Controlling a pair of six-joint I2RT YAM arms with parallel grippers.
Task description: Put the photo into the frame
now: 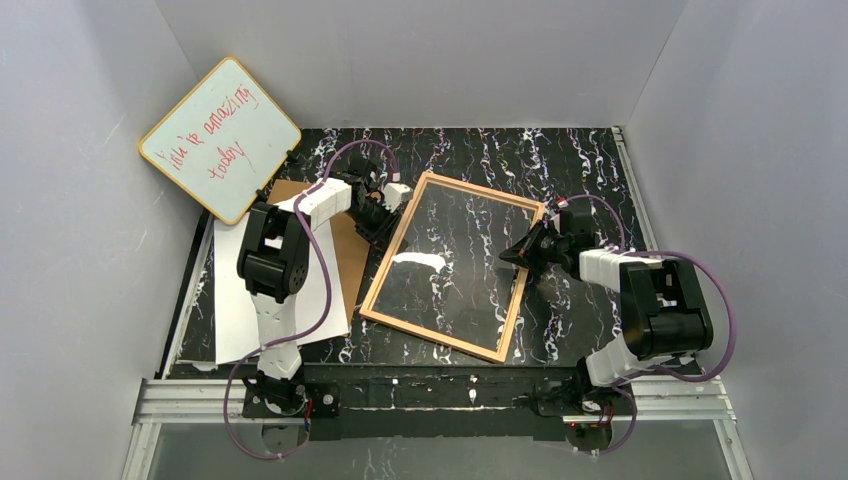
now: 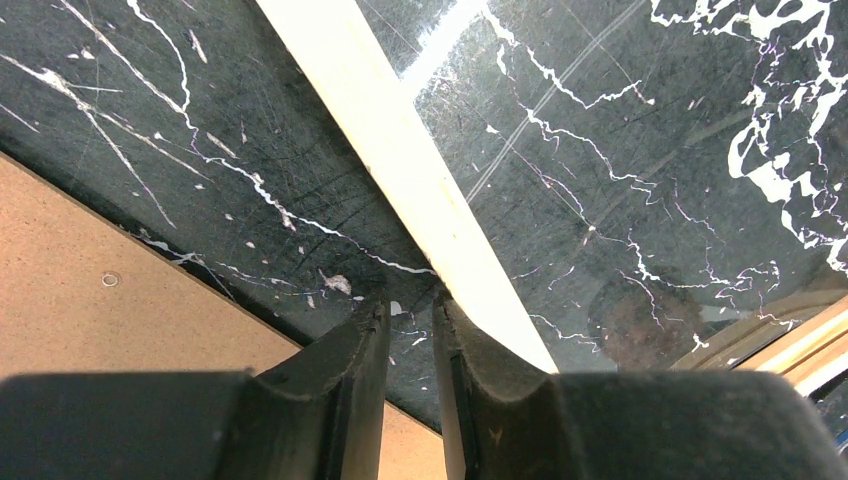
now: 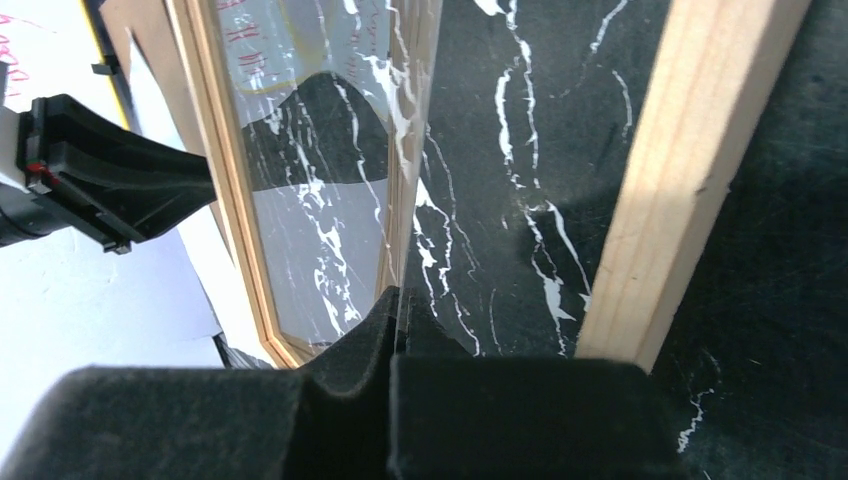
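The light wooden frame lies slightly turned on the dark marbled table. My right gripper, inside the frame near its right bar, is shut on the edge of a clear sheet, which stands tilted up there. My left gripper is low at the left bar's outer side. One fingertip meets the wood; a narrow gap with bare table shows between its fingers. White sheets lie left of the frame, under the left arm.
A brown board lies between the white sheets and the frame. At the back left leans a whiteboard with red writing. Table room is clear behind the frame and to its right.
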